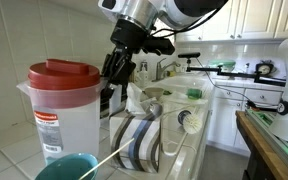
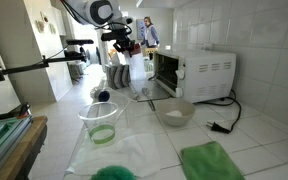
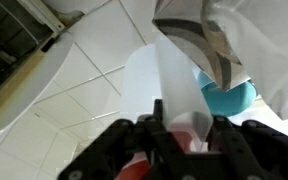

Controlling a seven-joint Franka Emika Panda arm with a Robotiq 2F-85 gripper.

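Note:
A tall white pitcher (image 1: 68, 122) with a red lid (image 1: 59, 75) stands upright at the left in exterior view 1. My gripper (image 1: 114, 78) is beside its right side, shut on what looks like the pitcher's pale handle. In the wrist view the pale handle (image 3: 177, 85) runs up from between the gripper's fingertips (image 3: 184, 140), with a little red of the lid showing below. The fingertips are partly hidden in the exterior views. Whether the pitcher's base touches the counter cannot be told.
Close to the pitcher's right stands a striped holder (image 1: 138, 142) with white crumpled material on top. A teal mug (image 1: 66, 168) with a pale stick is in front. In exterior view 2, a bowl (image 2: 173, 112), a toaster oven (image 2: 196, 75) and a green cloth (image 2: 210, 162) share the counter.

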